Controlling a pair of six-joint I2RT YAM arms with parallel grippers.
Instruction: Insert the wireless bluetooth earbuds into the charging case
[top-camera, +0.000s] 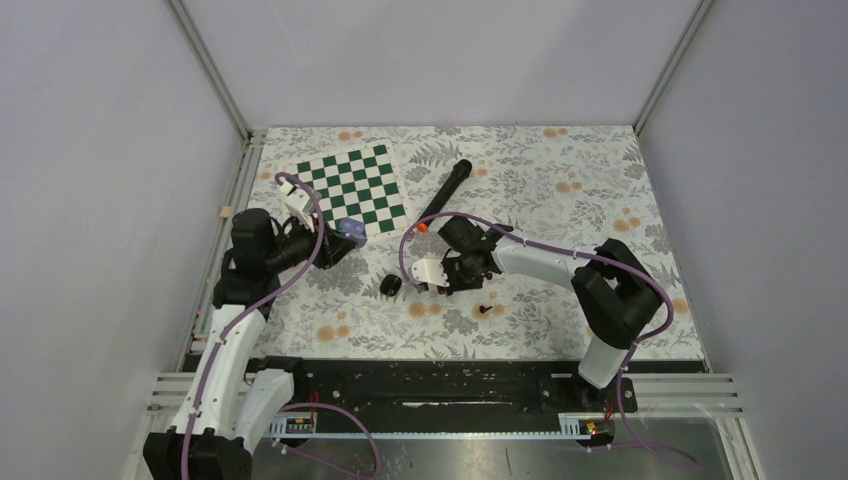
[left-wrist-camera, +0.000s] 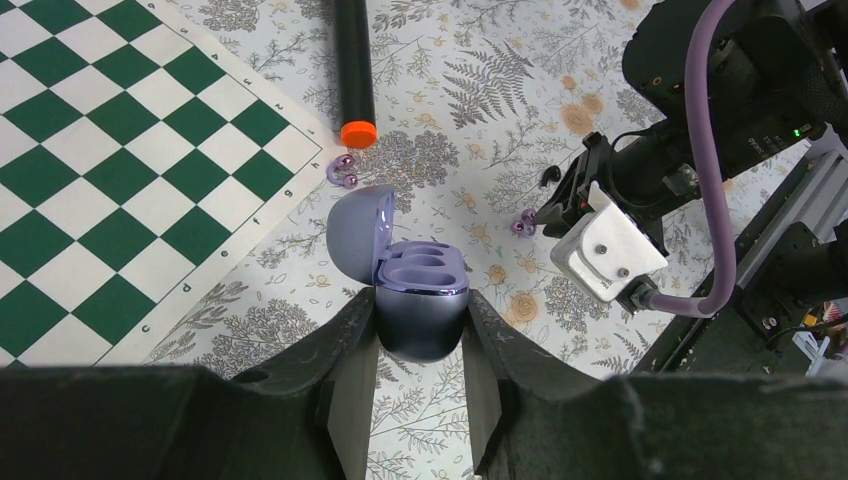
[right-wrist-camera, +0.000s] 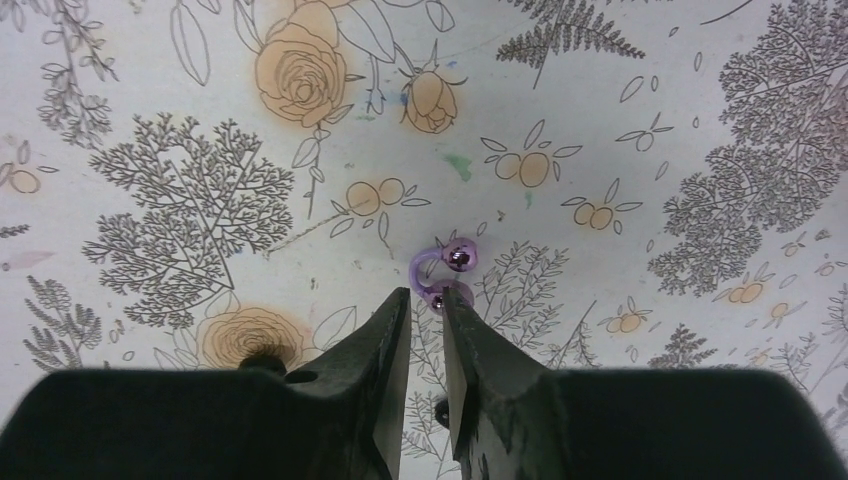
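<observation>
My left gripper is shut on the purple charging case (left-wrist-camera: 420, 310), whose lid stands open over two slots. My right gripper points down at a purple clip-on earbud (right-wrist-camera: 459, 255) on the cloth, its fingers slightly apart at or just over the lower end; whether they touch it is unclear. In the left wrist view that earbud (left-wrist-camera: 524, 222) lies beside the right gripper, and another small purple earbud (left-wrist-camera: 342, 172) lies near the checkered board's edge.
A checkered board (top-camera: 345, 185) lies at back left. A black cylinder with orange end (top-camera: 445, 192) lies behind the grippers. Small dark objects (top-camera: 391, 285) lie on the patterned cloth (top-camera: 550, 170). The back right is clear.
</observation>
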